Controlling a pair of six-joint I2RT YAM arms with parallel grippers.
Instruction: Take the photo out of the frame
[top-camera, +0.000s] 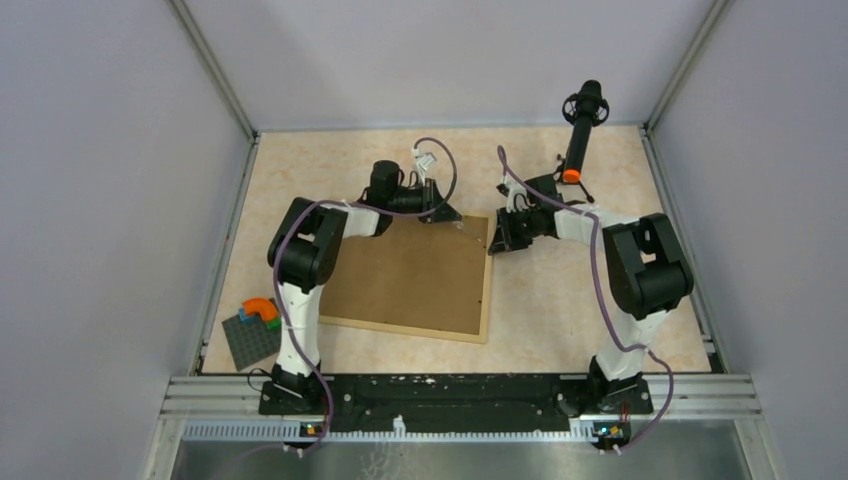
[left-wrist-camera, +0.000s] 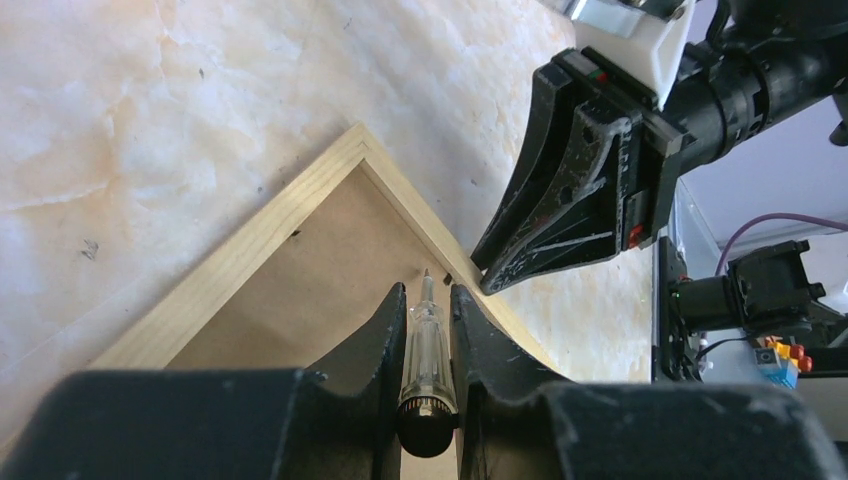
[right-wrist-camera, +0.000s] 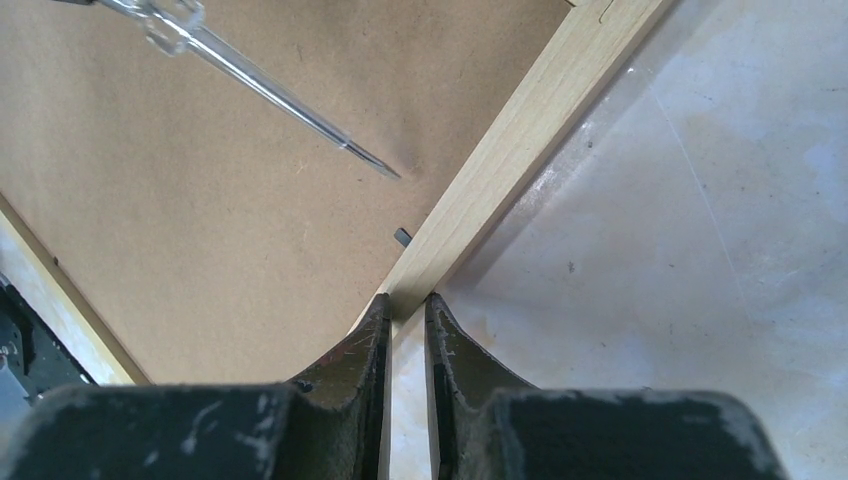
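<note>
The picture frame (top-camera: 487, 300) lies back side up, its brown backing board (top-camera: 405, 275) framed by pale wood. Small dark tabs stick out along the inner edge; one tab (right-wrist-camera: 403, 237) shows close to the right gripper. My left gripper is shut on a clear screwdriver (left-wrist-camera: 428, 345). The screwdriver's metal tip (right-wrist-camera: 385, 168) points at the frame's right side, over the board and a short way from that tab. My right gripper is nearly shut, its fingertips against the frame's right wooden side. The photo is hidden.
A grey baseplate (top-camera: 250, 342) with orange, blue and green blocks sits at the table's front left. A black stand-like device with an orange end (top-camera: 571, 175) reaches over the back right. Bare table lies right of the frame.
</note>
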